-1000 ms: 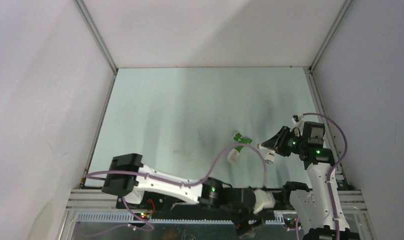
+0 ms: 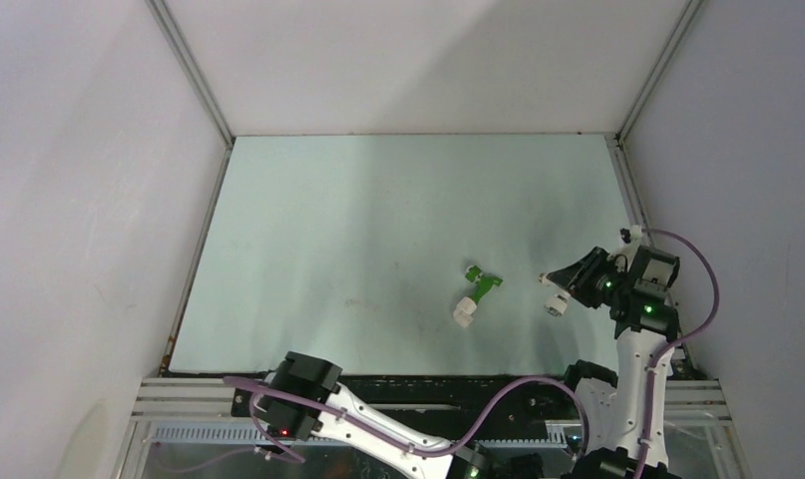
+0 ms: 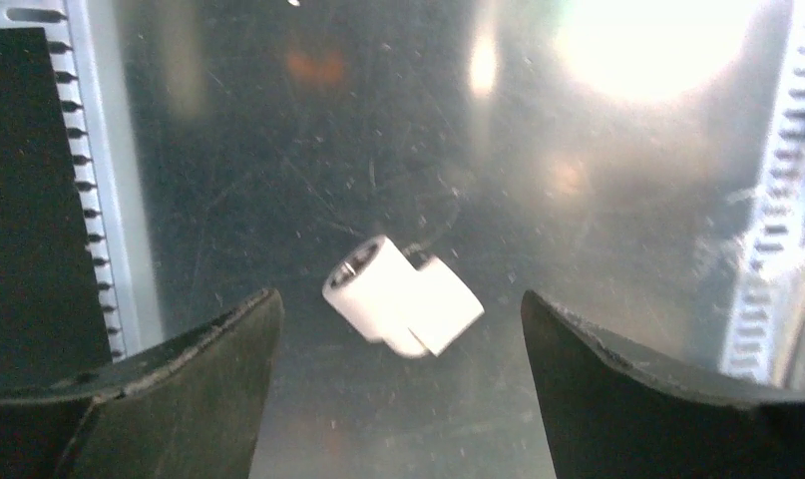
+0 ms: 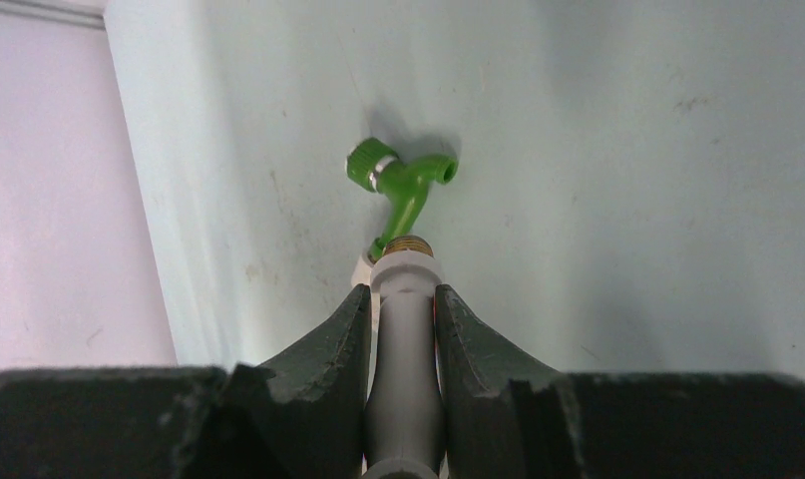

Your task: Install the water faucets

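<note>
A faucet [image 2: 487,285] with green body and handle lies on the pale table, right of centre, a white fitting [image 2: 464,312] at its lower end. In the right wrist view, my right gripper is closed around a white pipe piece [image 4: 406,369] with a brass threaded tip pointing forward. From above, that piece's white end [image 2: 556,305] shows below the fingers, to the right of the faucet. My left gripper is open at the front, facing down. Between its fingers in view, a white T-shaped fitting [image 3: 403,297] lies below on a dark, shiny surface.
Slotted pale strips [image 3: 97,215] run along both sides of that dark surface. A metal rail [image 2: 184,392] borders the table's front. The table's left and back areas are bare, and white walls enclose it.
The left arm has drawn back from the table toward the front, its gripper now over the front strip. The right gripper has shifted slightly right with the white piece, away from the faucet.
</note>
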